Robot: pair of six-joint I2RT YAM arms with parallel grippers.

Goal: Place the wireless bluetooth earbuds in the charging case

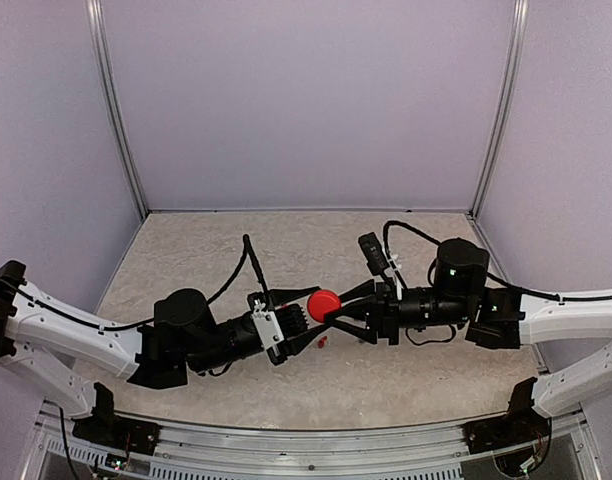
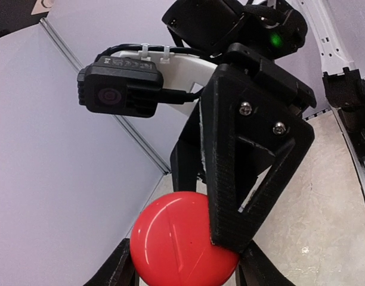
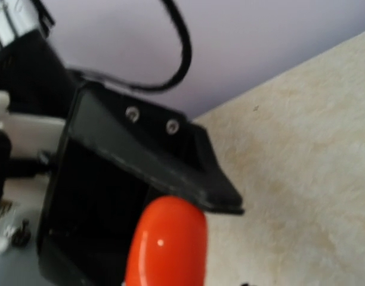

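A round, glossy red case (image 1: 324,305) hangs between the two arms above the table. My left gripper is shut on this case (image 2: 170,238), its black fingers showing at either side low in the left wrist view. From the opposite side my right gripper (image 1: 338,308) reaches the case, one finger (image 2: 224,179) overlapping its right edge and the other partly hidden behind it. Whether the right one grips is unclear. In the right wrist view the case (image 3: 167,244) appears edge-on. Small red pieces (image 1: 322,342) lie on the table below; earbuds cannot be made out.
The pale marbled table (image 1: 246,250) is clear towards the back. Both arms fill its middle, and a black cable (image 3: 182,47) loops close by in the right wrist view. Plain walls (image 1: 316,110) enclose the far side and flanks.
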